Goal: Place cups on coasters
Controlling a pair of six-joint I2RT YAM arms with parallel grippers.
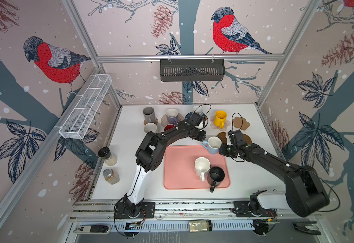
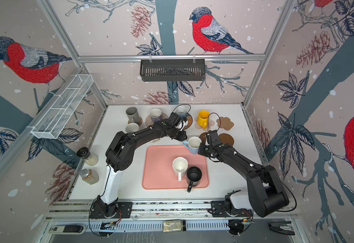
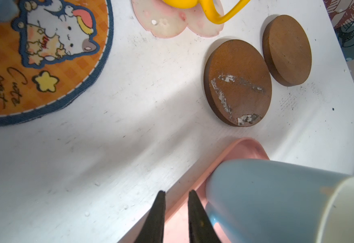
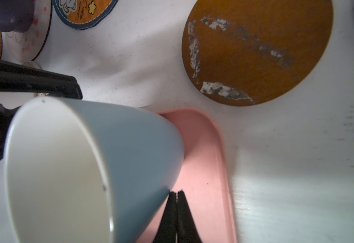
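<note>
A light blue cup with white inside stands at the pink tray's back right corner, its handle pointing left. My left gripper is beside the handle; its fingers stand a narrow gap apart, and I cannot see whether they grip anything. On the cup's right side my right gripper is shut with nothing between its fingertips, close against the cup's wall. Behind the tray corner lies a bare brown round coaster, with another brown coaster beside it. A white cup and a black cup sit in the tray.
Along the back, a grey cup, a purple-grey cup and a yellow cup rest on coasters. A flower-shaped coaster at back right is bare. Two jars stand at the left edge, one a glass jar.
</note>
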